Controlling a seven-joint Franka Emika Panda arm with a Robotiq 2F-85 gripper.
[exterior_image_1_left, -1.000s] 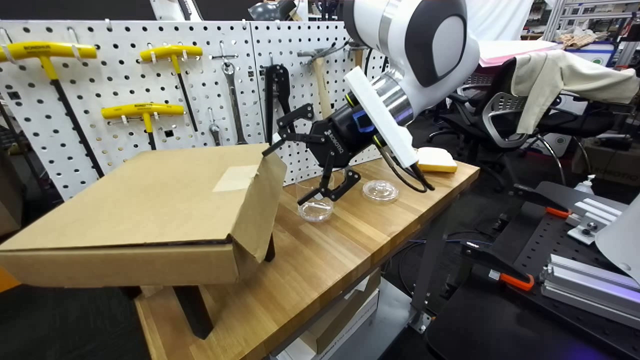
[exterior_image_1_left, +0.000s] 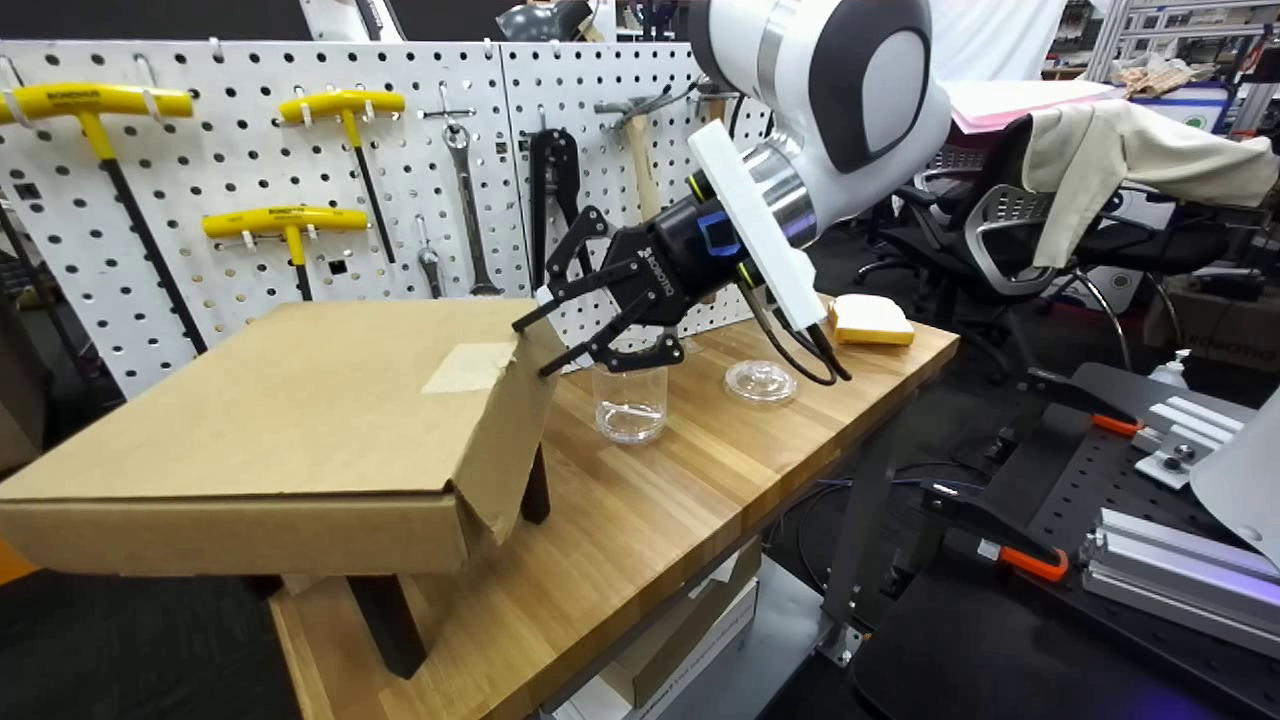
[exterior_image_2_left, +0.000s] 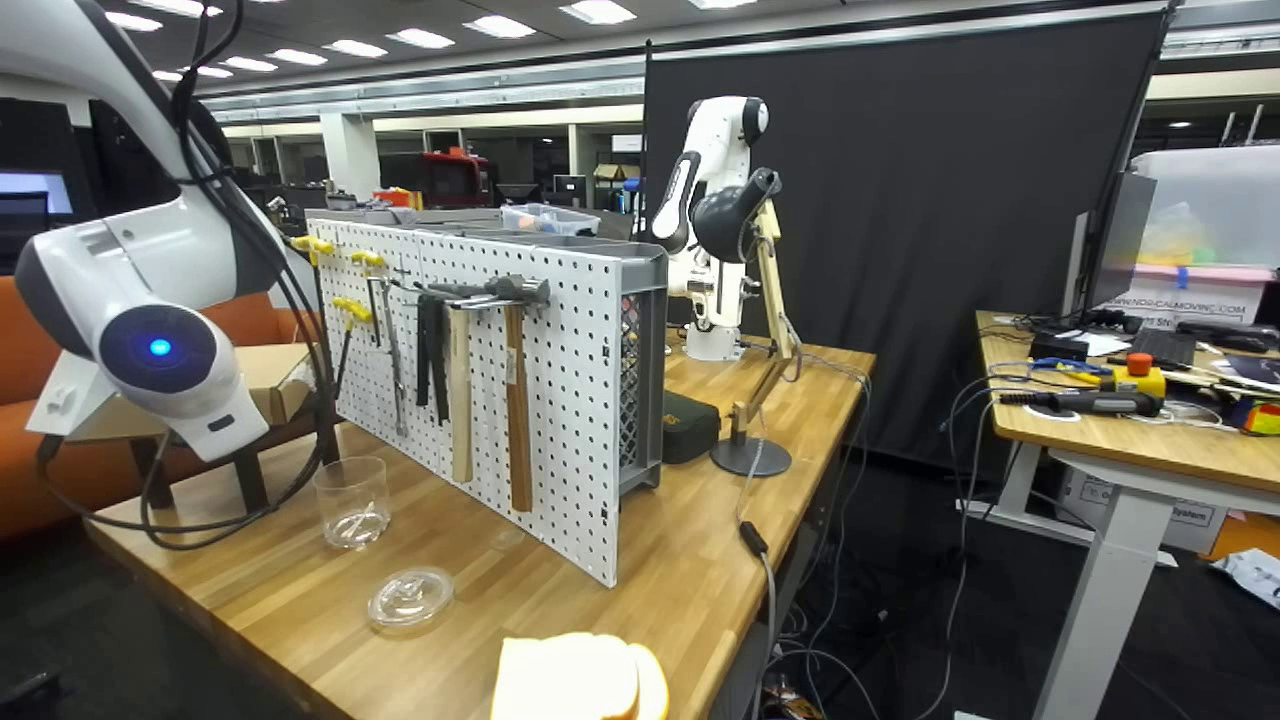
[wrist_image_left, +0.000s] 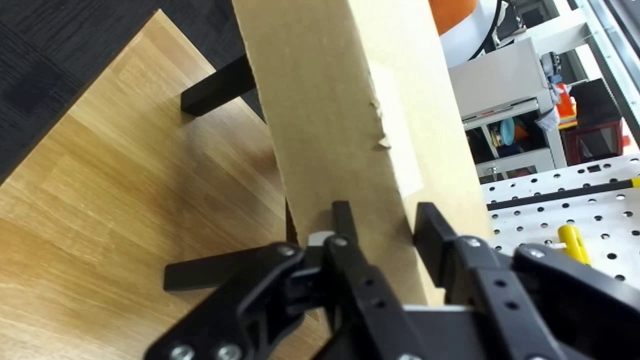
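A flat cardboard box (exterior_image_1_left: 276, 396) rests on dark legs above the wooden table, its end flap (exterior_image_1_left: 504, 444) hanging bent down on the right. My gripper (exterior_image_1_left: 530, 347) is at the far part of that end, part open, with a gap between its fingertips. In the wrist view, one finger (wrist_image_left: 344, 221) overlaps the flap (wrist_image_left: 318, 132), while the other finger (wrist_image_left: 433, 237) is by the box's top edge. The folded edge runs between the two. Whether the pads touch the cardboard is hard to tell.
A clear cup (exterior_image_1_left: 631, 402) stands on the table below my gripper, beside a clear lid (exterior_image_1_left: 761, 380). Sliced bread (exterior_image_1_left: 870, 322) lies farther right. The pegboard (exterior_image_1_left: 396, 168) with hanging tools borders the back. Bare tabletop (exterior_image_1_left: 672, 492) shows in front of the cup.
My gripper's fingers have come closer together, the lower one rising toward the flap. The flap has bent inward and down, and the slit along the box's front edge looks narrower.
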